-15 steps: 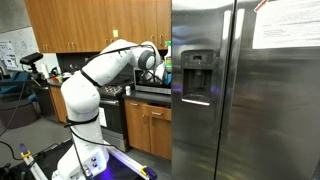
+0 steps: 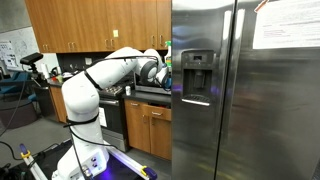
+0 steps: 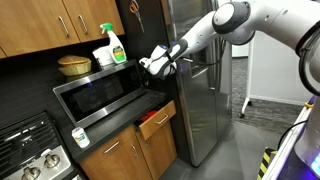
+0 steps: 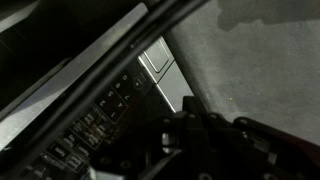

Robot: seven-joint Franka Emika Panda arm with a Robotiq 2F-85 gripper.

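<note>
A microwave (image 3: 100, 97) with a dark window and a silver frame stands on the counter, its door apparently closed. Its keypad (image 4: 98, 122) and a silver push button (image 4: 158, 57) show in the wrist view. My gripper is shut near the panel's lower end, with nothing visible between the dark fingers. From the second exterior view, the gripper (image 3: 147, 68) is at the microwave's right end. Whether it touches the panel I cannot tell. In the first exterior view the refrigerator partly hides the arm's end.
The tall steel refrigerator (image 2: 200, 125) stands close beside the arm. Below the counter, a drawer (image 3: 155, 124) is pulled out with something red inside. A basket (image 3: 74, 66) and a spray bottle (image 3: 112, 42) sit on top of the microwave. A white canister (image 3: 80, 137) stands on the counter.
Over the last second the arm has stretched a little farther out, its wrist end shifting right and slightly down toward the refrigerator side in the first exterior view.
</note>
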